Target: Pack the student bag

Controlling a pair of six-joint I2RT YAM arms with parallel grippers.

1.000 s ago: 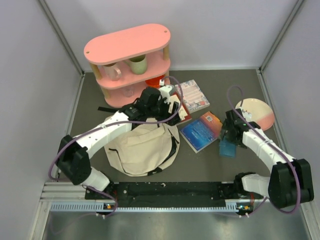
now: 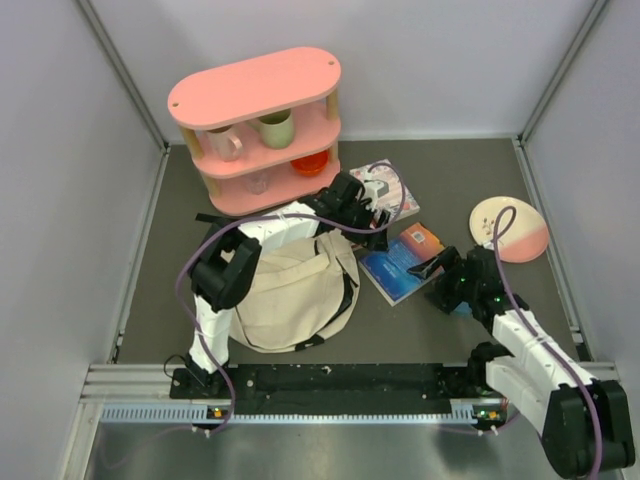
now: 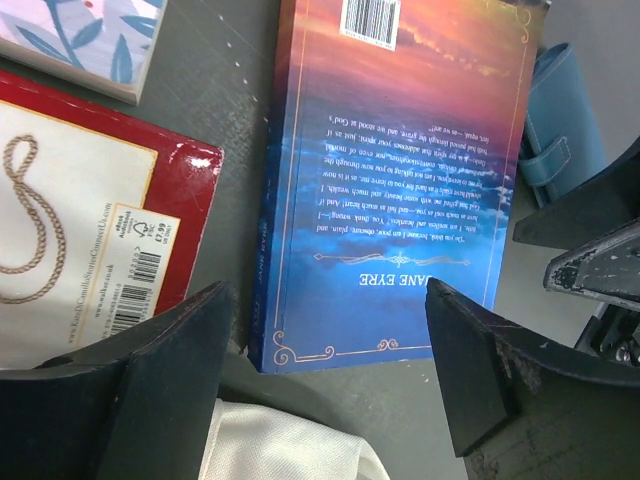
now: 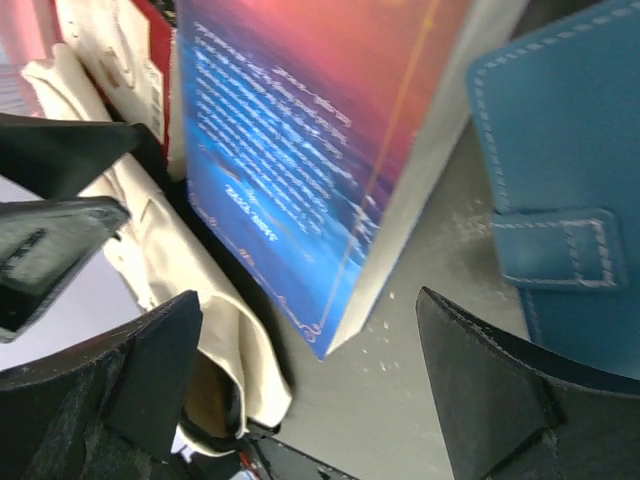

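The blue and orange Jane Eyre book [image 3: 390, 180] lies flat on the table, back cover up. My left gripper hovers over its near end, open and empty. In the right wrist view the same book [image 4: 290, 150] lies beyond my right gripper, whose fingers stand apart with nothing between them. A cream cloth bag [image 2: 295, 295] lies flat on the left, partly under the left arm. A red-edged book [image 3: 100, 220] rests left of the blue one, and a floral book [image 3: 85, 40] is farther back. The blue case [image 4: 570, 180] lies right of the Jane Eyre book.
A pink shelf [image 2: 255, 90] with mugs stands at the back left. A pink and cream plate [image 2: 525, 245] sits at the right. Bare table shows between the bag and the right arm, and at the back right.
My left gripper has moved right, toward the blue book. The right gripper has come nearer the front and over the blue case, toward the book's right side. The books and bag look unmoved.
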